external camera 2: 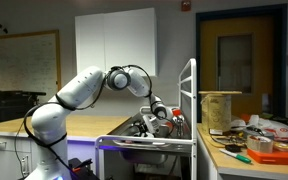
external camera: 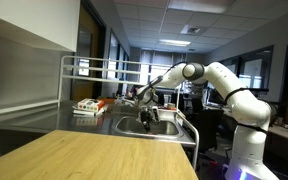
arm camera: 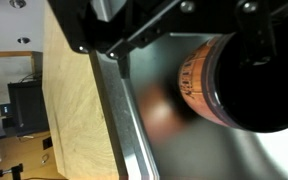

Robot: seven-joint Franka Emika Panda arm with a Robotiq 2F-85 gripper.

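In the wrist view, a round container (arm camera: 196,80) with an orange printed label and a dark mouth or end lies toward the right, close to my gripper. Its fingers are open; one black finger (arm camera: 129,30) stands clear on the left, while the other overlaps the container's dark part. Whether that finger touches it, I cannot tell. Below the container, the metal sink shows a blurred orange reflection. From outside, the gripper (external camera: 147,119) is low over the metal sink (external camera: 126,127), too small there to show any detail of the container.
A wooden tabletop (external camera: 94,152) borders the sink, its edge along the metal rim (arm camera: 136,125). White rack bars (external camera: 109,70) stand behind the sink. Several items, including an orange box (external camera 2: 259,145), sit on a wooden counter (external camera 2: 234,165) at one side.
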